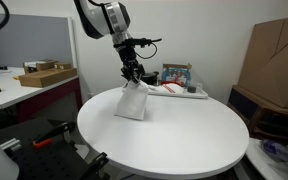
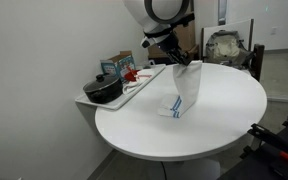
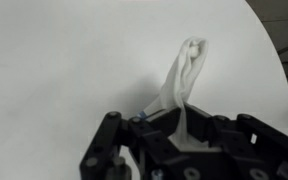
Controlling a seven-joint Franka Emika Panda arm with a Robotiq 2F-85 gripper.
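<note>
From my gripper [image 1: 136, 82] hangs a white cloth [image 1: 131, 103], pinched near its top with the fingers shut. In the second exterior view the cloth [image 2: 186, 88] drapes down from the gripper [image 2: 187, 64], and a lower part with blue stripes [image 2: 172, 105] rests on the table. A narrow end of the cloth [image 3: 187, 70] sticks out past the fingers in the wrist view. The fingers themselves are mostly visible there, with the cloth between them.
The round white table [image 1: 184, 130] is bare at its front and right. Along its back edge a white tray [image 2: 131, 89] holds a black pot [image 2: 104, 88] and a red-and-white item [image 2: 132, 74]. Cardboard boxes [image 1: 46, 75] stand off to the left.
</note>
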